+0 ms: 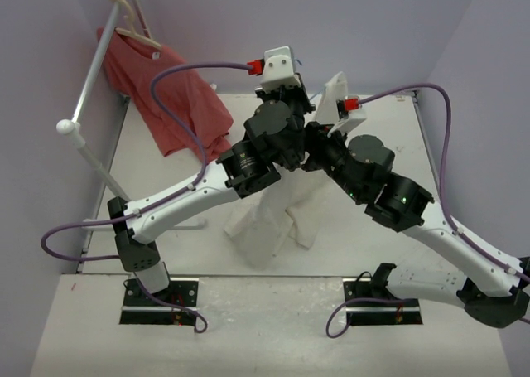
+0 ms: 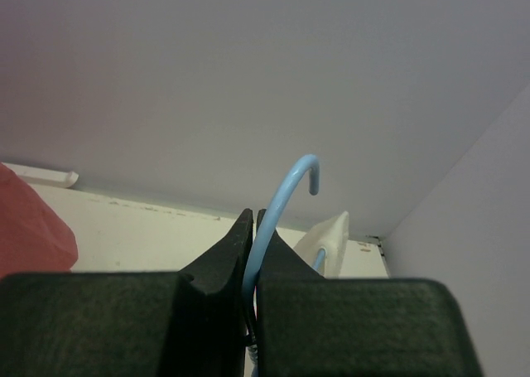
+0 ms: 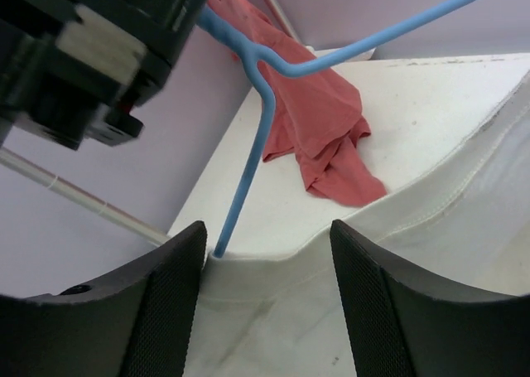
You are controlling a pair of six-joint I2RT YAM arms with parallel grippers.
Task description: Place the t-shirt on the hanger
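The blue hanger point(image 2: 277, 203) is held near its hook by my left gripper, which is shut on it. In the right wrist view, one hanger arm point(image 3: 248, 174) points down to the neck edge of the white t-shirt point(image 3: 273, 311), its tip at the cloth beside a finger. The other arm runs off to the upper right. In the left wrist view, a raised shirt corner point(image 2: 335, 238) stands around or against part of that arm. My right gripper has its fingers apart, with shirt cloth across the gap. From above, the arms hide much of the shirt point(image 1: 277, 215).
A red garment point(image 1: 170, 99) hangs from a wooden hanger point(image 1: 132, 31) on the white rack point(image 1: 95, 62) at the left. The white table point(image 1: 389, 253) is clear at the right, and the two arms are very close together over the middle.
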